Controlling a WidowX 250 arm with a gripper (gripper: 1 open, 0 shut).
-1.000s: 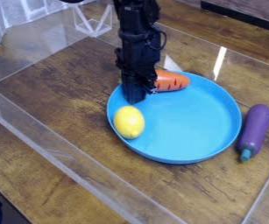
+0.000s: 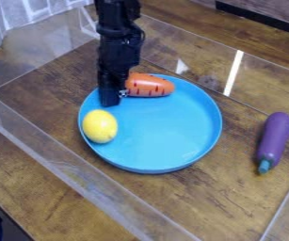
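Observation:
My black gripper (image 2: 111,92) reaches down from the top to the upper-left rim of a blue plate (image 2: 166,136), its fingers shut with nothing visible between them; the tips are partly hard to make out. An orange carrot (image 2: 151,86) lies on the plate just right of the gripper. A yellow oval object (image 2: 100,126) lies at the plate's left side.
A purple eggplant-like object (image 2: 272,139) lies right of the plate on the wooden surface (image 2: 46,104). Clear plastic edges run along the left and lower right. Bare wood is at lower left and behind the plate.
The plate, with the carrot and yellow object on it, has moved left along with my gripper. The purple object has stayed about where it was.

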